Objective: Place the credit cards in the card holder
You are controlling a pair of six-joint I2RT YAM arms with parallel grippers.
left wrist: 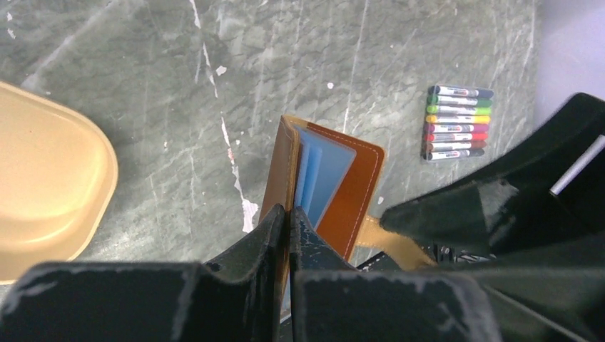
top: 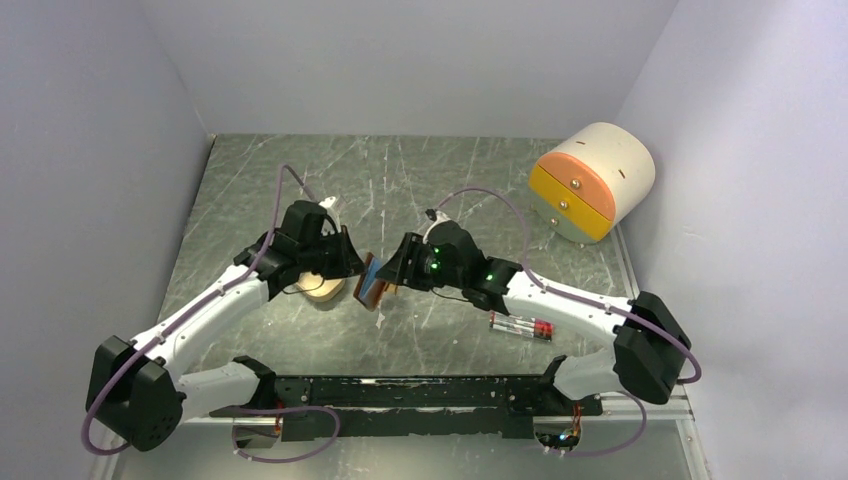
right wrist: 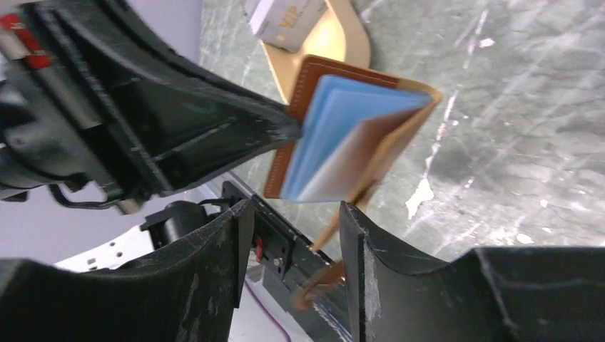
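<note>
In the left wrist view, the brown card holder (left wrist: 360, 174) stands spread open with blue sleeves (left wrist: 332, 171) inside. My left gripper is shut on one cover of it, holding it above the table. On the right, my right gripper (top: 392, 270) is close to the holder. In the right wrist view its fingers stand apart, the right gripper having the holder's strap and lower edge near its fingertips; whether they touch cannot be told. A silver card marked VIP (right wrist: 287, 21) lies in the beige tray (right wrist: 349, 32).
The beige tray (left wrist: 93, 164) sits under the left arm. Several markers (left wrist: 456, 122) lie in a row at the right front, under the right arm. A white drum-shaped drawer box (top: 600, 175) stands at the back right. The table's back middle is free.
</note>
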